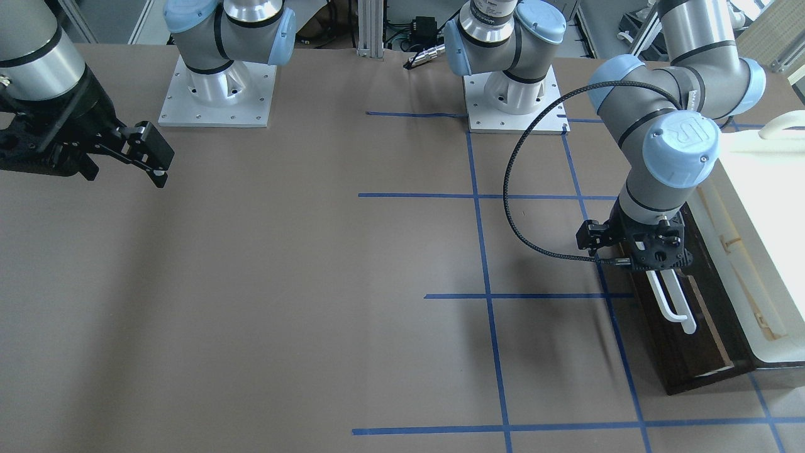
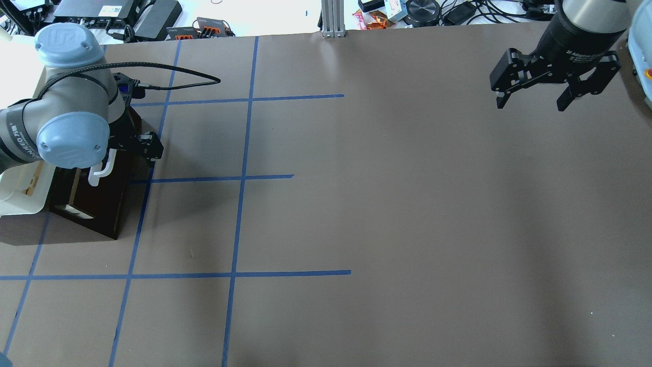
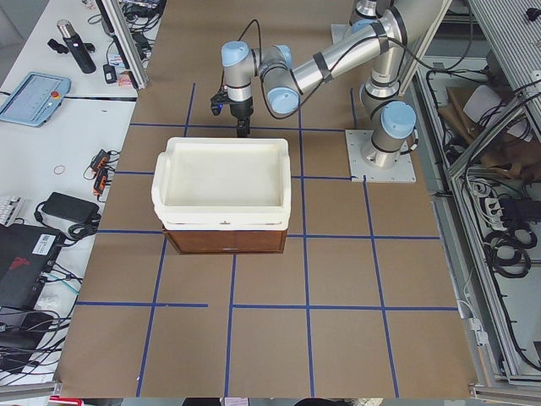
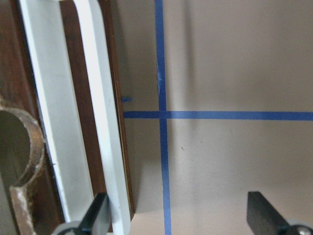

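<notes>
A dark wooden box with a white insert (image 3: 221, 182) stands at the right in the front view. On its side is a drawer (image 1: 705, 355) with a long white handle (image 4: 105, 117); in the wrist view a round cut-out shows in the wood beside it. My gripper is down at the handle, one black fingertip against or just over the white bar, the other out over the bare table, fingers wide apart. A strip of the drawer's lighter inner edge shows in the front view.
Other robot arms stand around the table, one black gripper (image 2: 553, 79) hanging at the top right of the top view. The middle of the table (image 2: 397, 202) is clear, marked with blue tape.
</notes>
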